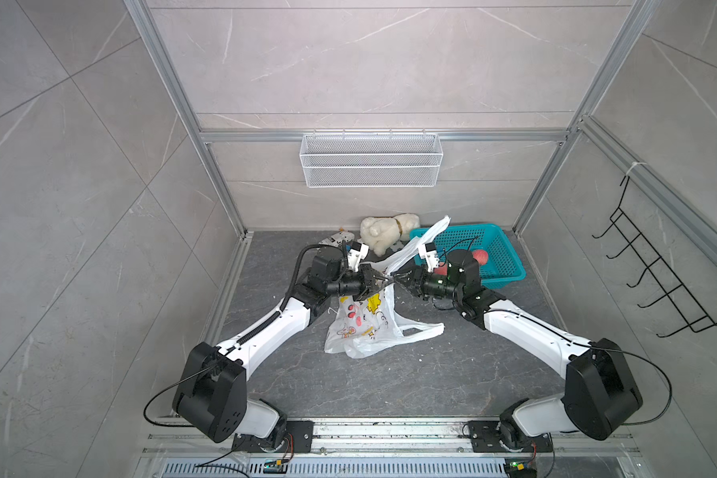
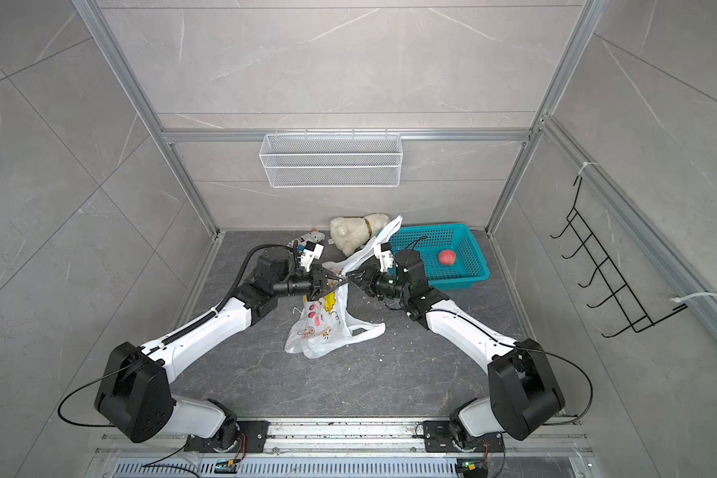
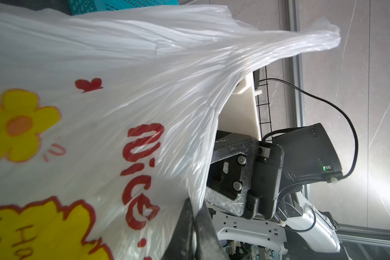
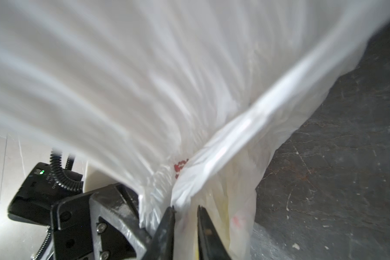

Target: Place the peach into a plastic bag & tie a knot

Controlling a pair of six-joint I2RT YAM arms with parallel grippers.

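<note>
A white printed plastic bag [image 1: 360,334] rests on the floor, its upper part pulled up between my grippers. My left gripper is shut on a gathered edge of the bag, clearest in the left wrist view. My right gripper faces it closely from the right, its fingers part open around or against the bag's folds; whether it grips them cannot be told. A pink round peach-like fruit [image 2: 446,257] sits in the teal basket [image 2: 474,275].
The basket stands at the back right. A white plush toy [image 1: 378,232] lies at the back centre. A wire shelf [image 1: 370,159] hangs on the back wall, a black hook rack [image 1: 661,286] on the right wall. The front floor is clear.
</note>
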